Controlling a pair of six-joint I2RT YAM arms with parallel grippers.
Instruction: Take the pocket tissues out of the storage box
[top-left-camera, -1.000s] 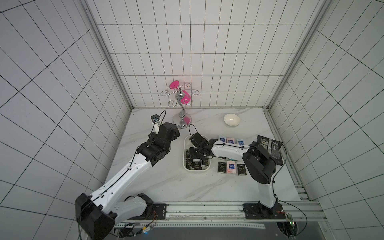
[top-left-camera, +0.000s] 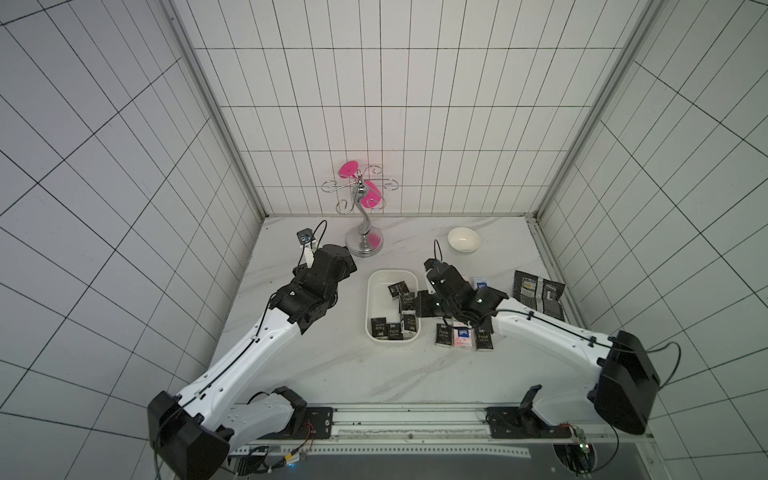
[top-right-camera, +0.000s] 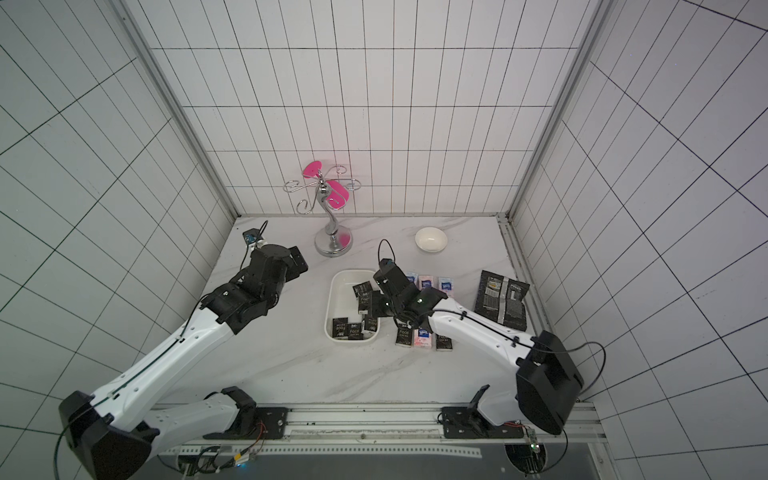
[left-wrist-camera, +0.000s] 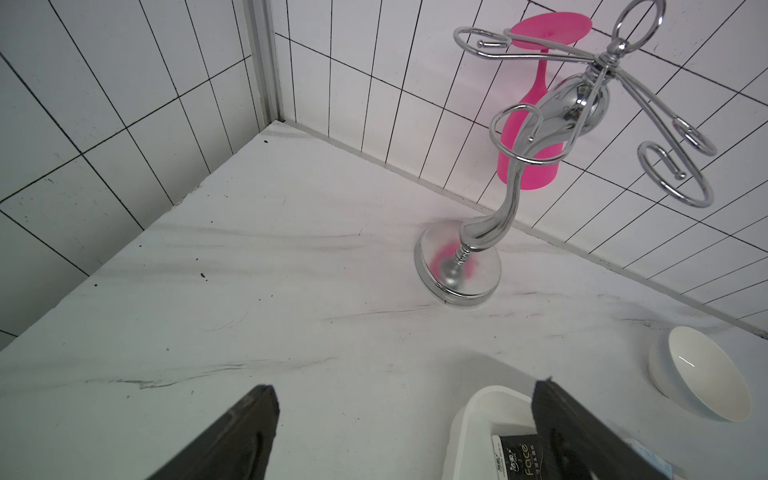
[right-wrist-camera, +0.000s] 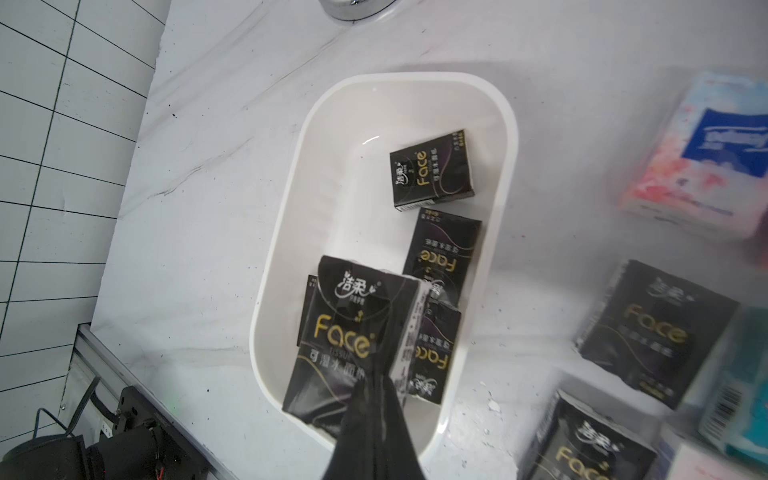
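The white storage box (right-wrist-camera: 336, 136) holds several black Face tissue packs (right-wrist-camera: 432, 168). In the right wrist view a larger-looking black tissue pack (right-wrist-camera: 344, 320) hangs above the box at the fingertips of my right gripper, which is shut on it. From the top views the right gripper is at the box's right side. My left gripper stands open, nothing visible between its fingers, left of and behind the box.
Rows of black and printed tissue packs (top-left-camera: 462, 337) lie right of the box, with a black pouch (top-left-camera: 537, 294) beyond. A chrome stand (top-left-camera: 364, 240) with pink items and a white bowl (top-left-camera: 464, 238) stand at the back. The left tabletop is clear.
My right gripper has moved from over the box toward the right, uncovering more of the box, and its arm has swung rightward. The left arm is almost unchanged.
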